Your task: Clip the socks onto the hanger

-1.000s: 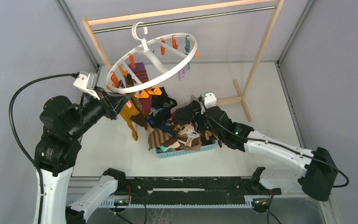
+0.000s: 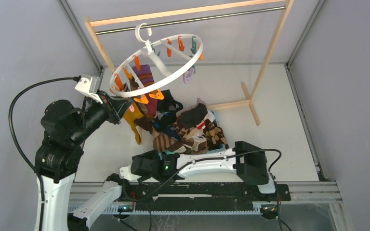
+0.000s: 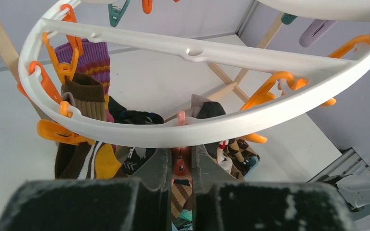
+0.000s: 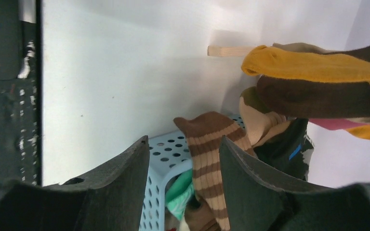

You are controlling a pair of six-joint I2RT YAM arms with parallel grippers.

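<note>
A round white hanger (image 2: 189,68) carries orange, teal and purple clips around its ring. My left gripper is shut on a pink clip (image 3: 181,118) on the near side of the ring. Socks hang from the left part of the hanger: a purple striped sock (image 3: 96,62), a brown sock (image 3: 84,96) and a yellow-and-brown one (image 3: 107,161). In the right wrist view my right gripper is open and empty, over the edge of the sock basket. A brown striped sock (image 4: 207,144) drapes over the basket rim, beyond the fingertips.
A light blue basket (image 4: 156,180) holds a heap of mixed socks. Behind stands a wooden rack with a metal rod (image 2: 188,20). Hanging yellow-brown socks (image 4: 313,67) come into the right wrist view's upper right. White floor lies clear at the right.
The right arm has swung from the right side of the basket toward the front left, its wrist now low before the basket. The left arm and hanger have stayed nearly still.
</note>
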